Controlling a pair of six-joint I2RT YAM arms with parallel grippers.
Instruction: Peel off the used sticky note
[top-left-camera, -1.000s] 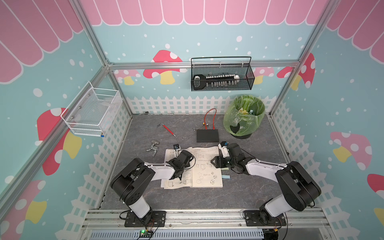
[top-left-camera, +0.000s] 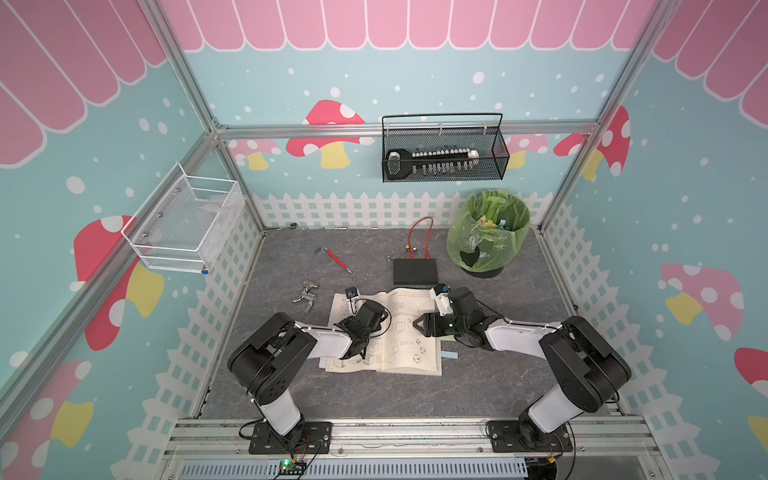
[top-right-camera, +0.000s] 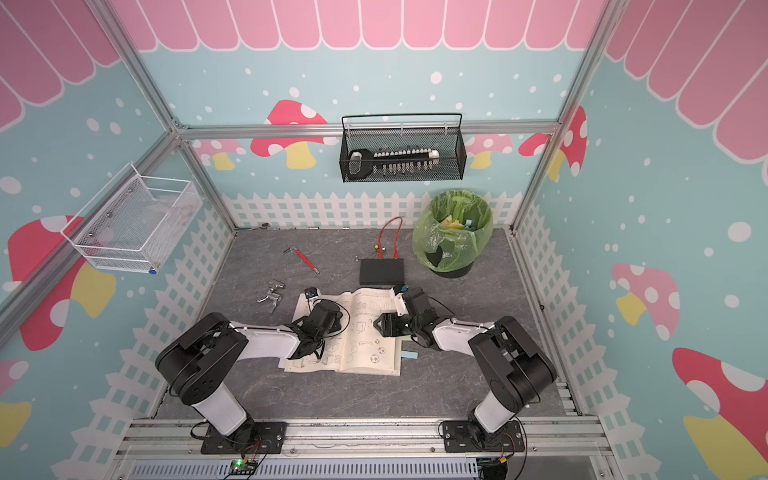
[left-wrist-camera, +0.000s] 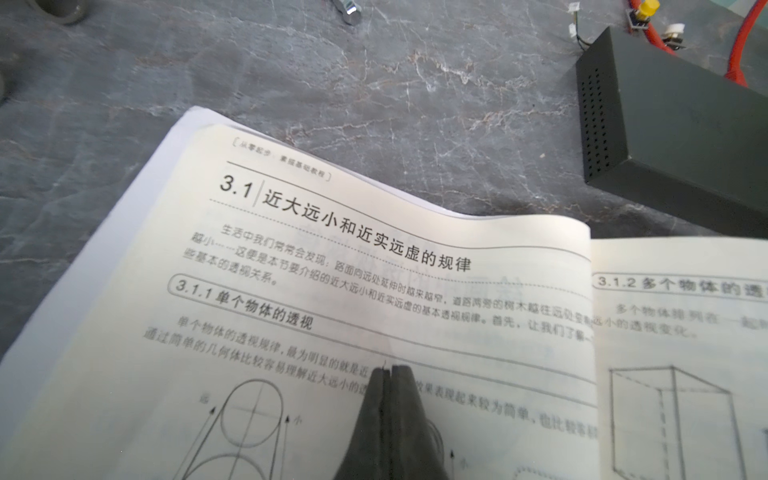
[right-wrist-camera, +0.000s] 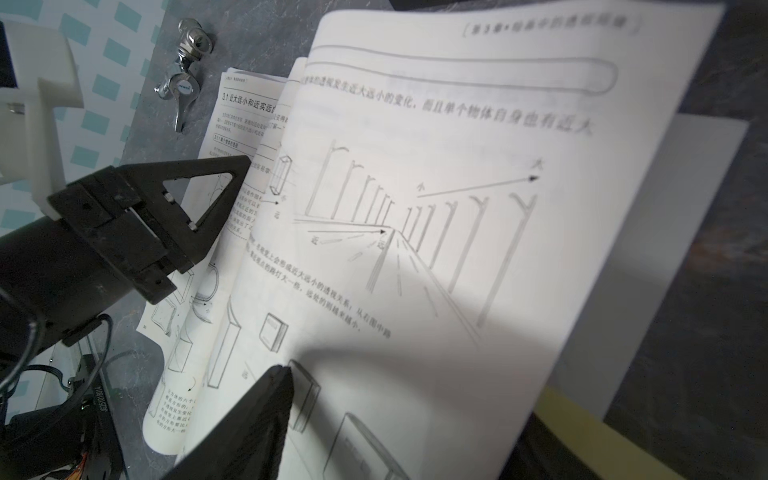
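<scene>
An open book (top-left-camera: 408, 344) lies across the front middle of the table. My left gripper is shut, tips down on the left page, nothing showing between its fingers. My right gripper is at the book's right page edge (right-wrist-camera: 608, 96), which is slightly raised; its fingers stand apart at the bottom of the right wrist view, and whether paper is between them is unclear. A yellow paper tab (right-wrist-camera: 600, 440) shows under the page edge, and a light-blue one (top-left-camera: 449, 354) sticks out at the book's right.
A black box (top-left-camera: 415, 271) with red cables lies behind the book. A green-lined bin (top-left-camera: 488, 240) stands back right, a red-handled tool (top-left-camera: 336, 259) and metal piece (top-left-camera: 305, 294) at left. The front strip of table is clear.
The right gripper has shifted slightly left, and the right page's top edge has moved back and lifted a little. The left arm and book have moved slightly.
</scene>
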